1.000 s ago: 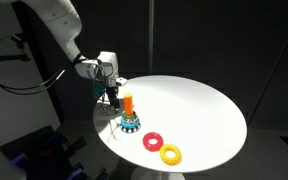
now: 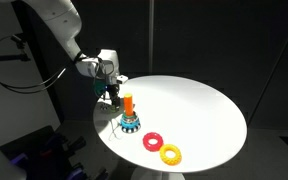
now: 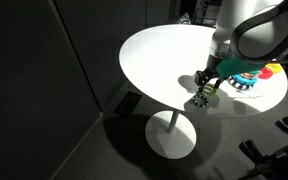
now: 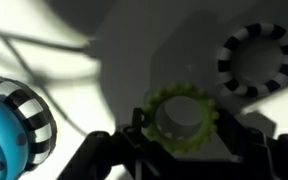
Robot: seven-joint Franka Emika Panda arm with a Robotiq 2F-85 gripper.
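In the wrist view, a green ring (image 4: 181, 118) with a bumpy edge sits between the two fingertips of my gripper, which is shut on it from opposite sides. A black-and-white striped ring (image 4: 257, 60) lies on the table just beyond it to the right. To the left, partly cut off, is the ring stack (image 4: 14, 128), with a blue dotted ring over a striped one. Its orange post (image 2: 129, 104) stands upright in exterior view 1. From the other side, the green ring (image 3: 210, 90) appears under the gripper, close to the striped ring (image 3: 199, 99); whether it touches the table is unclear.
A red ring (image 2: 152, 142) and a yellow ring (image 2: 170, 154) lie flat near the table's front edge. Most of the round white table (image 2: 199, 110) is clear. Both gripper and striped ring are close to the table's rim.
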